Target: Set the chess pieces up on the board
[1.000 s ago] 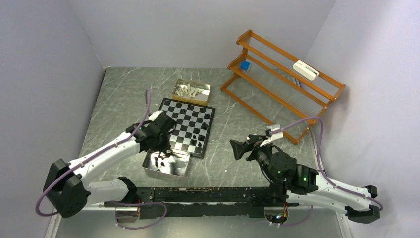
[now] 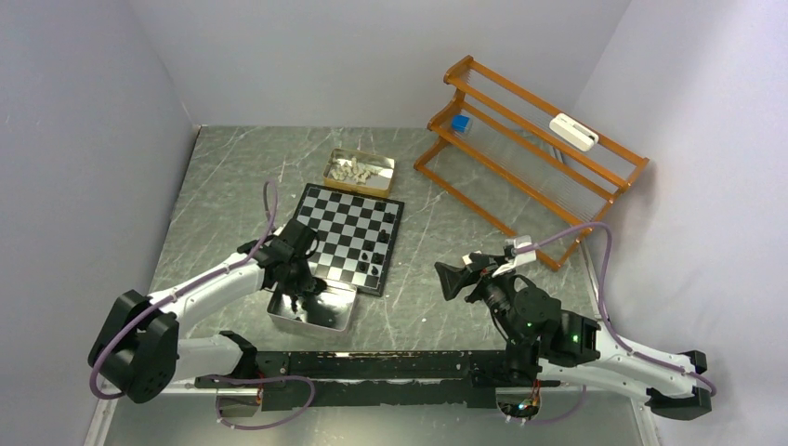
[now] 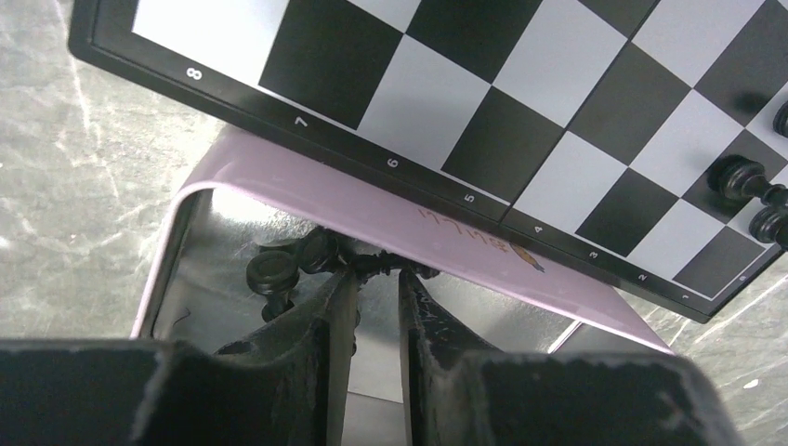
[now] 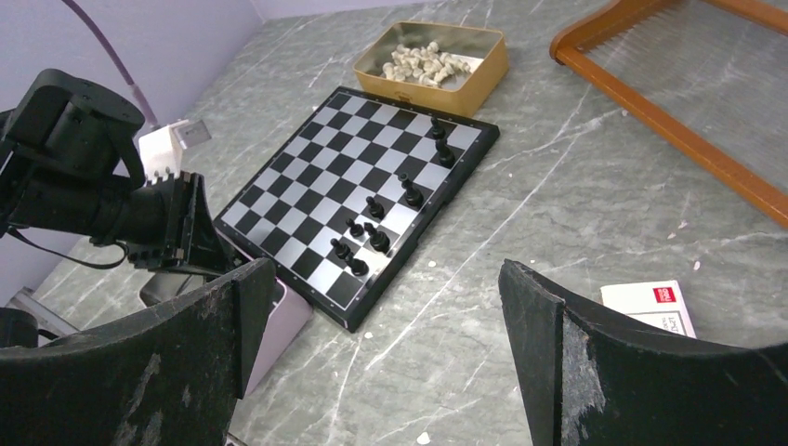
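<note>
The chessboard (image 2: 346,228) lies mid-table, several black pieces standing along its right part. Just in front of it, the pink-sided bin (image 3: 558,307) holds black pieces lying loose (image 3: 272,274). My left gripper is down in this bin, fingers part open at a lying black piece; whether they touch it is unclear. My right gripper stands open over the table right of the board, nothing between its fingers. A gold box (image 4: 432,88) of white pieces sits behind the board.
A wooden rack (image 2: 520,158) stands at the back right. A small white-and-red box (image 4: 648,302) lies beneath the right gripper. The table (image 2: 437,316) is clear between the board and the right arm.
My left gripper has moved down and slightly left into the bin over the last second. The right arm has shifted very slightly right; the board looks the same.
</note>
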